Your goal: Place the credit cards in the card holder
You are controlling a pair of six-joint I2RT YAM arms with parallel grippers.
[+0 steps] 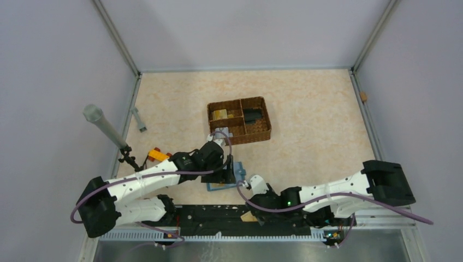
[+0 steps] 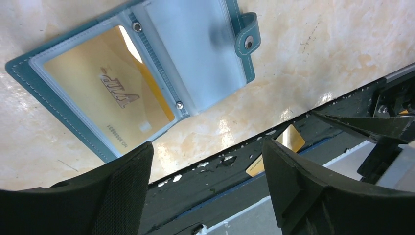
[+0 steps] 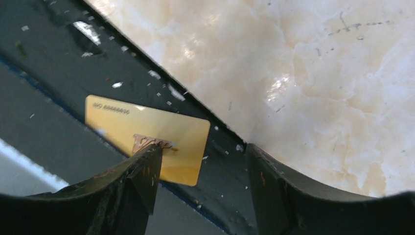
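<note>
The blue card holder (image 2: 205,54) lies unfolded on the table, a gold VIP card (image 2: 98,98) inside its clear left pocket. Above it hangs my left gripper, open and empty. A second gold card (image 3: 147,127) rests on the black strip along the table's front edge; in the top view its visible part (image 1: 249,216) pokes out beside the right arm. My right gripper stands part open over this card, the left finger (image 3: 147,171) overlapping its lower edge in view. Nothing sits between the right fingers; whether they touch the card cannot be told.
A wicker basket (image 1: 240,139) with compartments holds cards and a dark item, behind the holder. A yellow toy (image 1: 158,155) lies to the left. The table's right side (image 1: 316,125) is free.
</note>
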